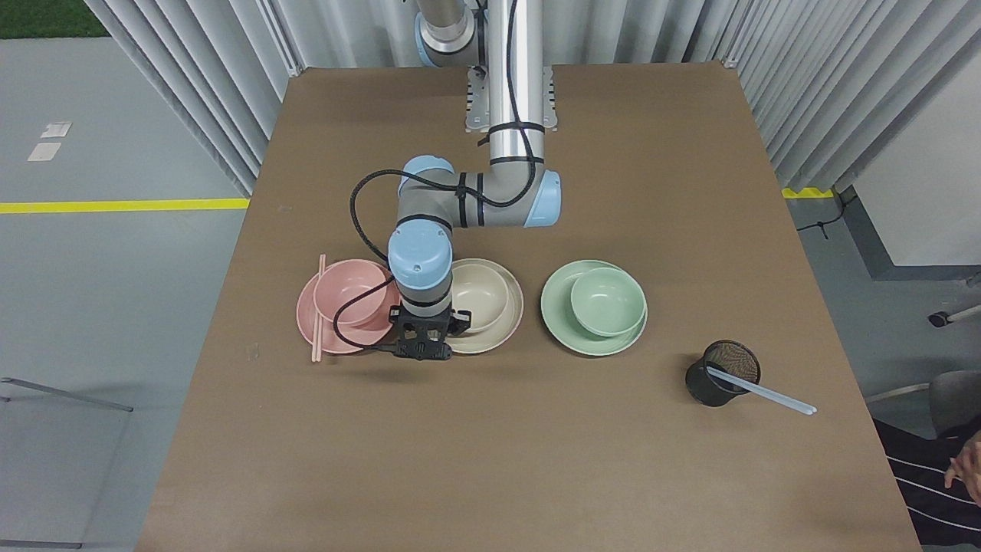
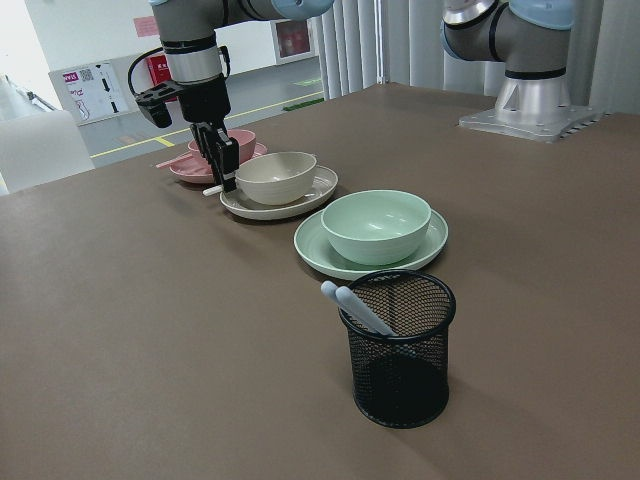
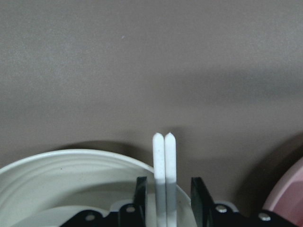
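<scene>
In the wrist view two white chopsticks (image 3: 164, 179) rest on the cream plate (image 3: 94, 161), between the fingers of my open gripper; the fingers stand apart from them on both sides. In the left view the gripper (image 2: 218, 170) is low at the cream plate (image 2: 295, 206), beside the cream bowl (image 2: 275, 178). A pink bowl (image 1: 345, 287) on a pink plate with pink chopsticks (image 1: 317, 333) sits to the left in the front view.
A green bowl (image 1: 607, 300) on a green plate (image 1: 570, 340) stands to the right. A black mesh cup (image 1: 708, 391) holds pale sticks (image 1: 772, 395). The front of the table (image 1: 506, 460) is clear.
</scene>
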